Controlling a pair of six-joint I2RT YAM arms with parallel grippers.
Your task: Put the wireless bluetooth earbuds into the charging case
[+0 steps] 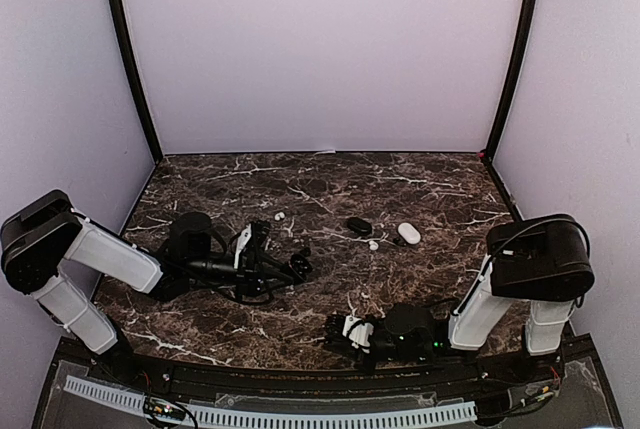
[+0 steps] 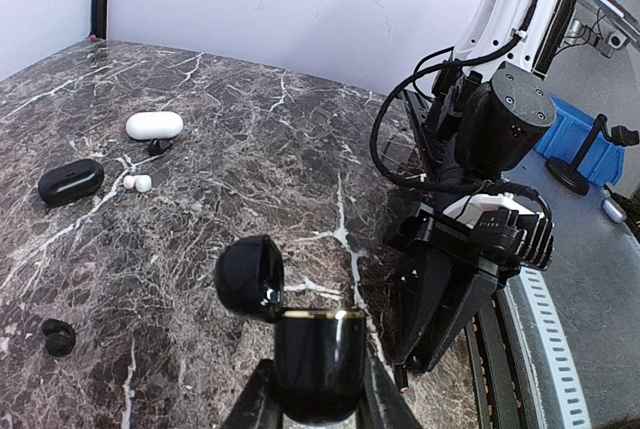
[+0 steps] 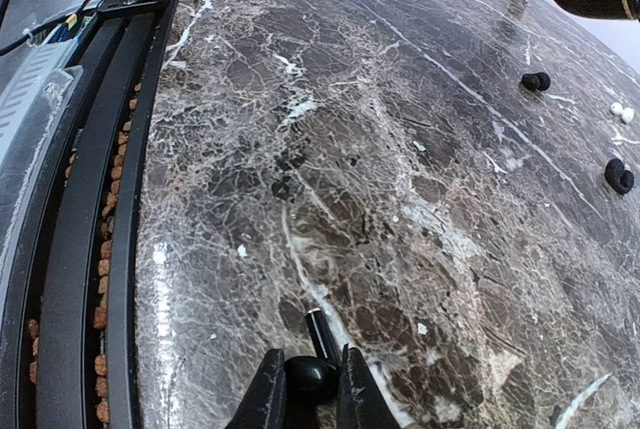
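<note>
A black charging case (image 2: 318, 364) with its lid (image 2: 248, 277) flipped open is held up in my left gripper (image 1: 298, 271), which is shut on it. Low over the front of the table, my right gripper is shut on a black earbud (image 3: 309, 379) with its stem pointing away from the wrist camera. Whether the case's slots are empty cannot be made out.
A closed black case (image 1: 359, 225), a white case (image 1: 408, 233) and several loose white and black earbuds lie farther back, including white ones (image 2: 137, 183) and black ones (image 2: 58, 337). The marble surface around the front centre is mostly clear.
</note>
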